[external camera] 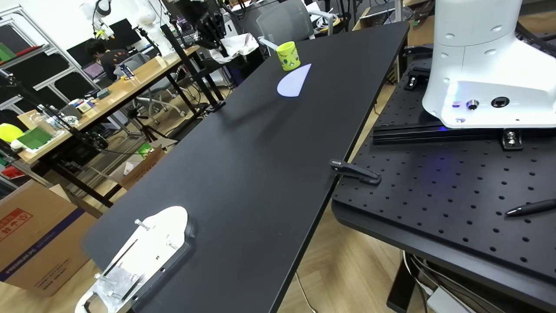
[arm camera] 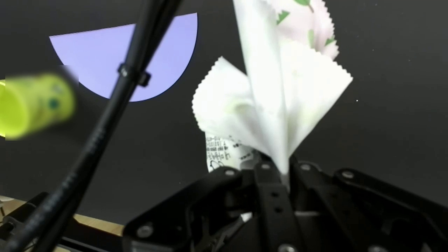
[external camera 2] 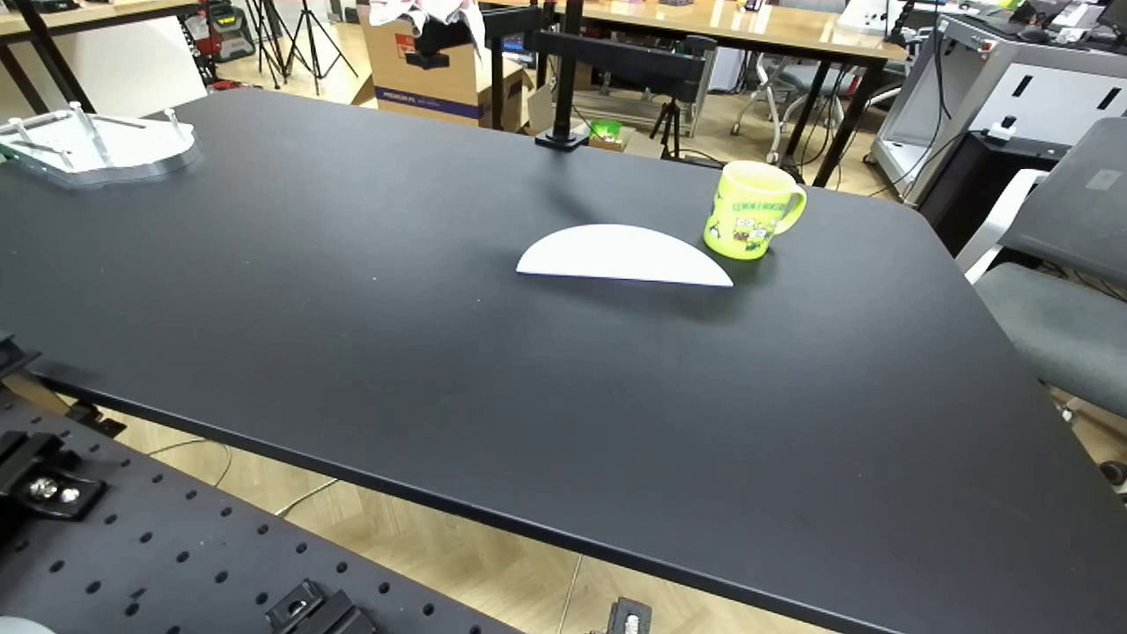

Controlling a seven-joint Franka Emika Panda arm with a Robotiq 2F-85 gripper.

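My gripper is shut on a crumpled wrapper (arm camera: 260, 100), white with zigzag edges. A pink patch with green leaf shapes and a printed strip of text show on it. In exterior view 1 the wrapper (external camera: 237, 48) hangs at the black gripper, high over the far side of the table. Exterior view 2 shows only the wrapper's lower part (external camera 2: 428, 11) at the top edge. A pale half-disc sheet (external camera 2: 618, 254) lies flat on the table. Beside it stands a yellow-green mug (external camera 2: 747, 211) with cartoon prints, upright, its handle to the right.
A white plate-like fixture with pegs (external camera: 148, 248) lies at the table's other end. The black tabletop (external camera 2: 423, 349) between is clear. A black post (external camera: 195, 73) rises from the table's far edge. A dark cable (arm camera: 111, 109) crosses the wrist view.
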